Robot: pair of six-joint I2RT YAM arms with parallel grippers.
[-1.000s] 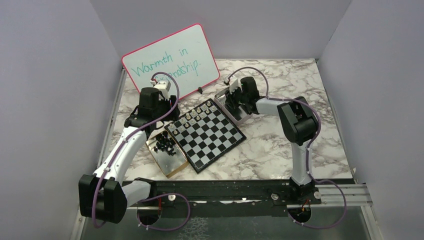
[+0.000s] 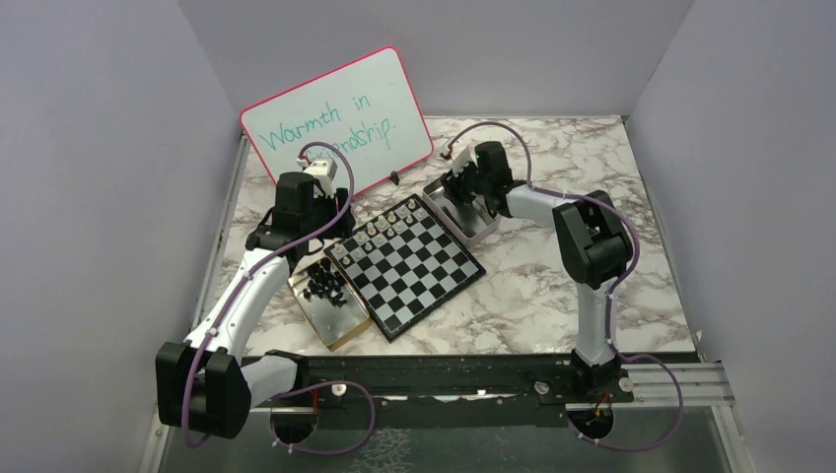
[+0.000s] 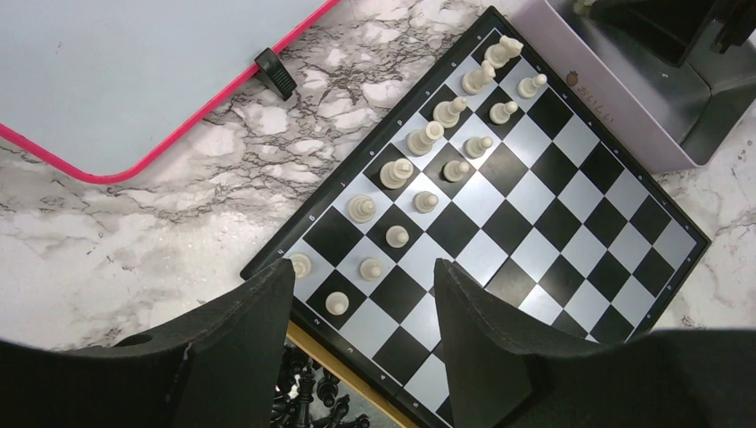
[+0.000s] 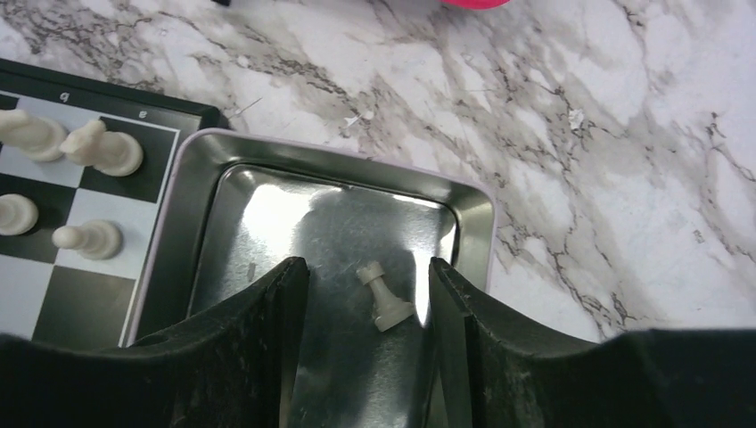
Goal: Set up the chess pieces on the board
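Note:
The chessboard (image 2: 418,286) has white pieces in rows along its upper-left side; its other squares are bare. My right gripper hangs open over the steel tray (image 4: 325,157), where one white piece (image 4: 389,308), apparently a rook, lies on its side below the fingers. My left gripper is open above the board's left corner, nothing between its fingers. Black pieces (image 3: 306,392) lie heaped in the gold-edged tray (image 2: 333,323) left of the board.
A whiteboard (image 2: 337,118) with green writing stands behind, with a black clip (image 3: 274,71) at its lower edge. Bare marble table (image 2: 562,296) lies to the right and front right of the board.
My right arm and gripper have shifted slightly over the steel tray, toward the back. The left arm and the board look unchanged.

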